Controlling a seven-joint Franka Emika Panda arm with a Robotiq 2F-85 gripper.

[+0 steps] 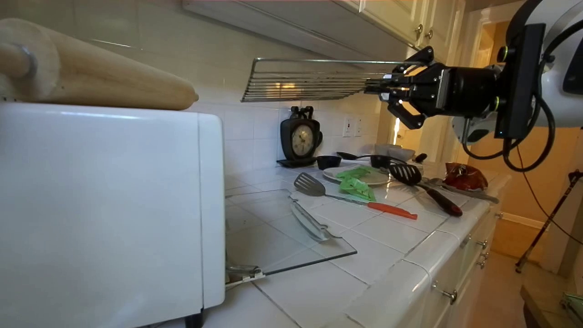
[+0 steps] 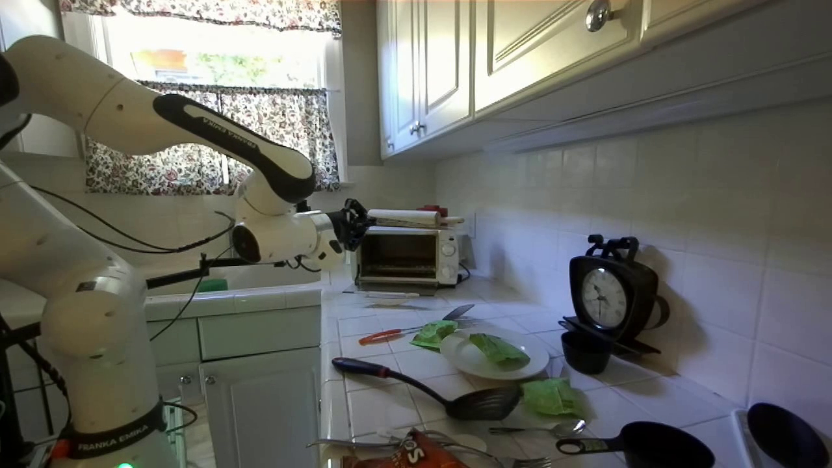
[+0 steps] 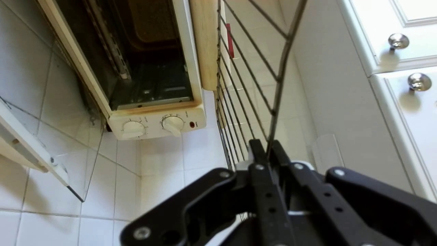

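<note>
My gripper is shut on the edge wire of a metal oven rack [image 1: 311, 68]. In exterior view 1 the rack hangs well above the counter, between the toaster oven and my gripper [image 1: 377, 87], clear of everything below. The wrist view shows the rack's wires [image 3: 245, 78] running from the fingers up toward the oven's top. The white toaster oven [image 2: 402, 253] stands at the counter's far end. Its glass door [image 1: 289, 224] is folded down and its dark inside [image 3: 143, 49] is exposed. The far end of the rack is cut off in the wrist view.
A wooden rolling pin [image 1: 98, 65] lies on the oven. A black clock-faced scale [image 1: 300, 136], a plate [image 2: 452, 355] with green leaves, spatulas [image 2: 483, 402] and a black pan [image 2: 663, 446] occupy the counter. Upper cabinets [image 2: 437, 70] overhang the back wall.
</note>
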